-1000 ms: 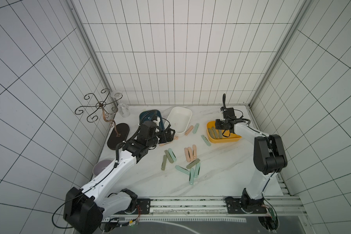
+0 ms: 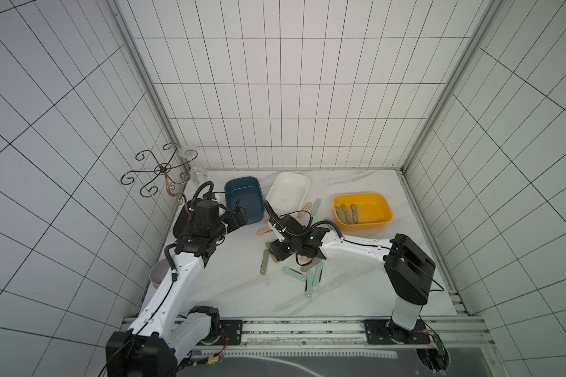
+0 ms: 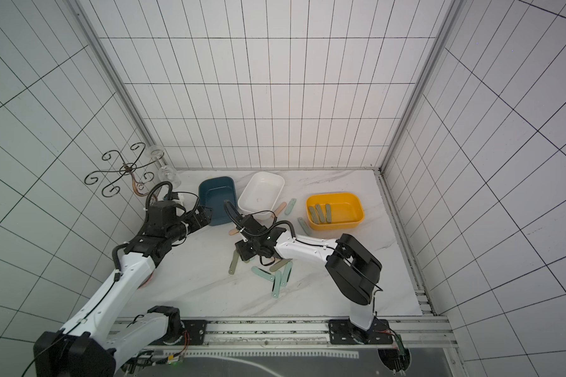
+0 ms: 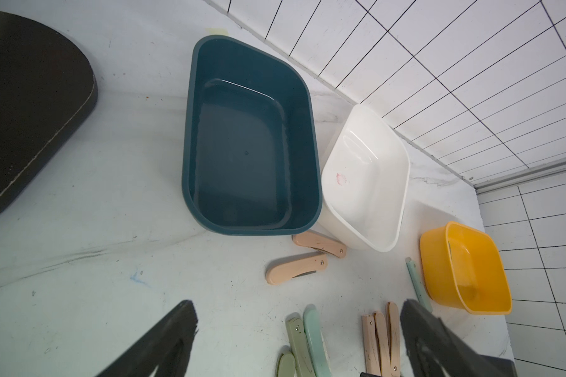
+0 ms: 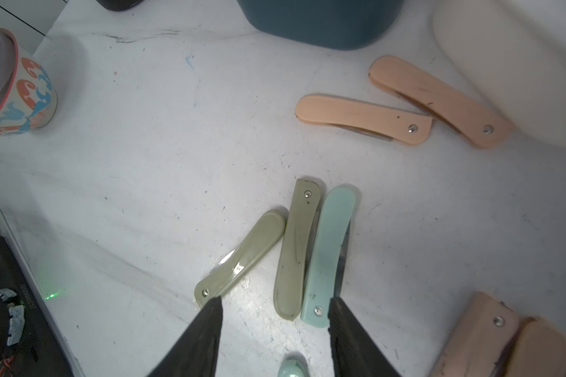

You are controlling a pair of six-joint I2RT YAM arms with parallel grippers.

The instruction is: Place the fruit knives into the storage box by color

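Observation:
In the right wrist view my right gripper is part open with its fingers empty, above two olive-green knives (image 5: 292, 251) and a mint knife (image 5: 327, 257) lying close together. Two pink knives (image 5: 364, 117) lie farther back; other pink knives (image 5: 478, 339) show at lower right. My left gripper stands open at the left, near the empty blue box (image 4: 245, 157). The white box (image 4: 364, 182) beside it is empty too. Several green knives (image 2: 346, 213) rest in the yellow box (image 2: 380, 216). More mint knives (image 2: 308, 284) lie near the front.
A dark round-cornered base (image 4: 25, 100) and metal scroll stand (image 2: 163, 168) occupy the left. A patterned cup (image 5: 28, 94) stands at the left edge. The right front of the table (image 2: 371, 282) is clear.
My right arm has swung left from over the yellow box to the knives at the table's middle. The left arm has drawn back leftward, away from the blue box's front.

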